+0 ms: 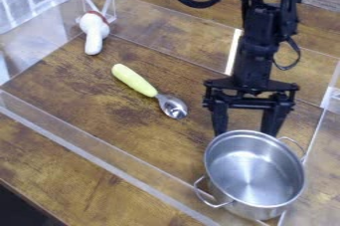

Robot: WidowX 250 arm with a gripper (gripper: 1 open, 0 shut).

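My black gripper hangs just above the back rim of a steel pot at the lower right, its fingers open and pointing down. Whether the fingertips touch the rim is hard to tell. A spoon with a pale yellow handle lies on the wooden table to the left.
A white toy-like object stands at the upper left. Clear low walls edge the work area, and a pale strip runs behind the arm. The middle left of the table is clear.
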